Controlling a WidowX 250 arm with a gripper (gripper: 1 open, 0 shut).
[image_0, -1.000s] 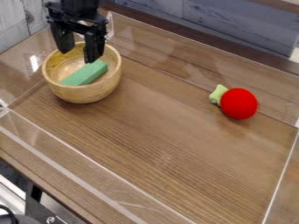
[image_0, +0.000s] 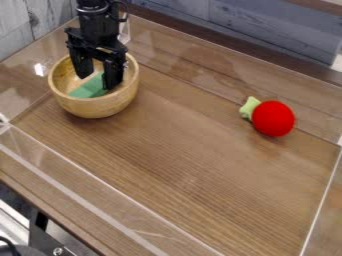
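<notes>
My black gripper (image_0: 95, 62) reaches down from the top into a yellow bowl (image_0: 94, 106) at the upper left. Its fingers are over and around the green object (image_0: 88, 87) lying in the bowl, partly hiding it. Whether the fingers grip it or are apart from it I cannot tell.
A red round object (image_0: 274, 119) with a light green piece (image_0: 251, 105) beside it lies on the wooden table (image_0: 187, 180) at the right. The middle and front of the table are clear. A wall stands at the upper left edge.
My gripper has come down from above the bowl into it, now covering part of the green object. The red object has not moved.
</notes>
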